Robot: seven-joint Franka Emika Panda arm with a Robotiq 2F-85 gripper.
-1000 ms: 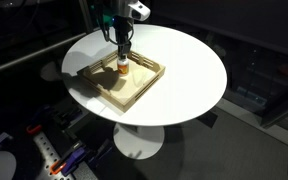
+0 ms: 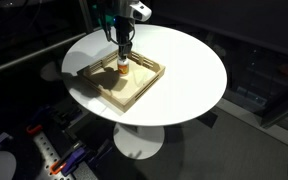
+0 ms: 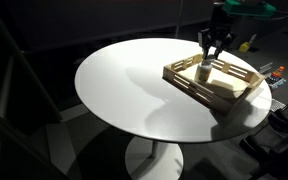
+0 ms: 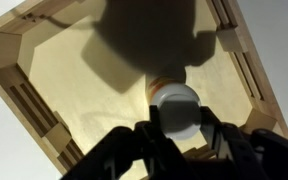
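Observation:
A small orange bottle with a white cap (image 2: 123, 67) stands upright inside a shallow wooden crate (image 2: 132, 101). From above, the round white cap (image 4: 179, 108) sits between the dark fingers of my gripper, which is shut on it. The bottle's orange side (image 4: 162, 85) shows just past the cap. In the second exterior view the bottle (image 3: 202, 74) is beneath the gripper (image 3: 212, 54), within the crate's slatted walls (image 3: 189, 87). Whether its base touches the crate floor is hard to tell.
The crate rests on a round white table (image 2: 189, 75), toward the arm's side. Much of the tabletop (image 3: 129, 85) outside the crate is bare. Crate walls surround the bottle loosely, with open floor around it.
The arm, bottle and crate look almost the same as before; at most the gripper has shifted very slightly at the bottle's top.

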